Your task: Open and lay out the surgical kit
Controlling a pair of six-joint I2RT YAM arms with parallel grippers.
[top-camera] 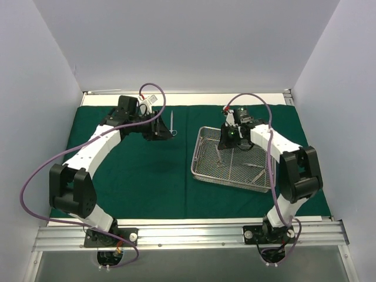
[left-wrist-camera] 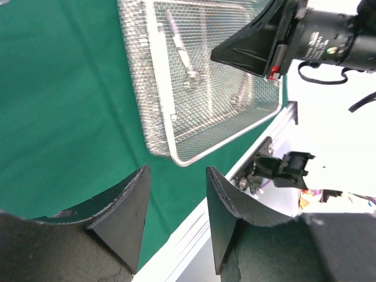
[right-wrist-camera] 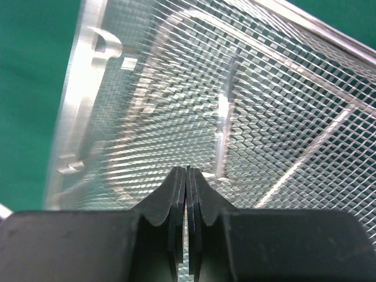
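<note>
A steel instrument (top-camera: 219, 155) with finger rings lies in the wire mesh basket (top-camera: 232, 184). In the right wrist view, this slim instrument (right-wrist-camera: 224, 111), blurred, lies on the mesh ahead of my right gripper, which is shut with an empty line between its fingertips. The left wrist view shows it (left-wrist-camera: 181, 50) left of the right gripper's tips. Over the green cloth, my left gripper stands open with nothing between its fingers. Scissors (top-camera: 172, 126) lie on the cloth just right of the left gripper; a second pair is hidden under it.
Other instruments (top-camera: 257, 175) lie in the right part of the basket. The basket's raised rim (top-camera: 194, 160) surrounds the right arm's tip. Green cloth (top-camera: 141, 182) in front of the left gripper is bare.
</note>
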